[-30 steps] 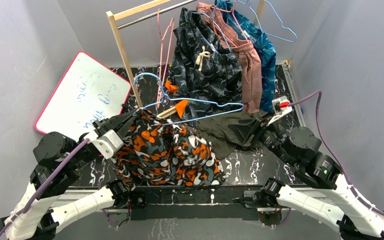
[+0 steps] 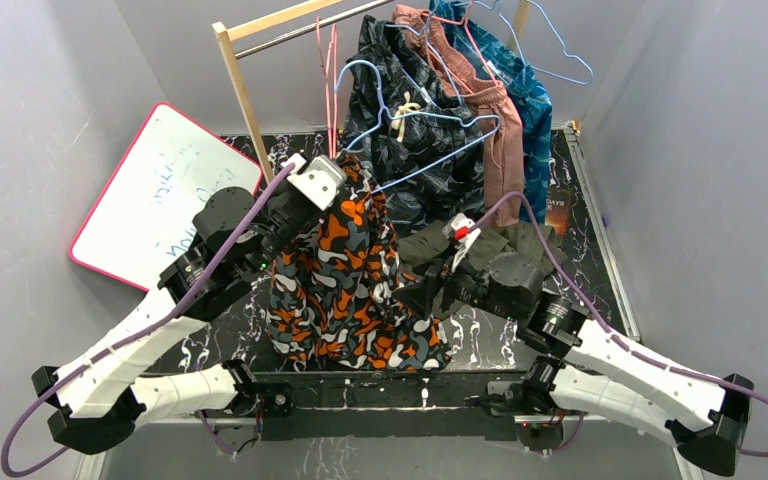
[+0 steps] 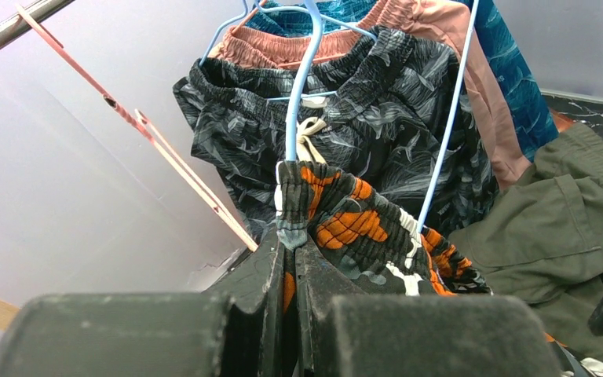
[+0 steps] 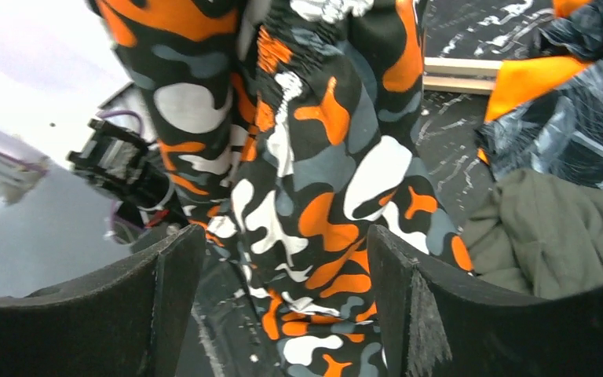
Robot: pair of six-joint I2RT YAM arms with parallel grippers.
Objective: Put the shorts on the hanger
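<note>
Orange, grey and white camouflage shorts (image 2: 345, 270) hang down from my left gripper, which is shut on their gathered waistband in the left wrist view. A light blue hanger (image 2: 430, 117) runs into the waistband; one end is hidden in the cloth by the left fingers, and its other end sticks out free to the right in the top view. My right gripper has its fingers apart, in front of the camouflage cloth (image 4: 322, 212). No cloth is visibly pinched there.
Black patterned shorts (image 2: 400, 130), pink shorts (image 2: 500, 130) and blue shorts (image 2: 532, 120) hang behind on the rail (image 2: 305, 28). Folded olive cloth (image 3: 550, 212) lies to the right. A whiteboard (image 2: 160, 195) leans at left; pink hangers (image 2: 332, 90) dangle near the left gripper.
My left gripper has moved toward the back and rightward, bringing the waistband and hanger toward the rack. The right gripper has come in leftward from over the olive cloth to the camouflage shorts.
</note>
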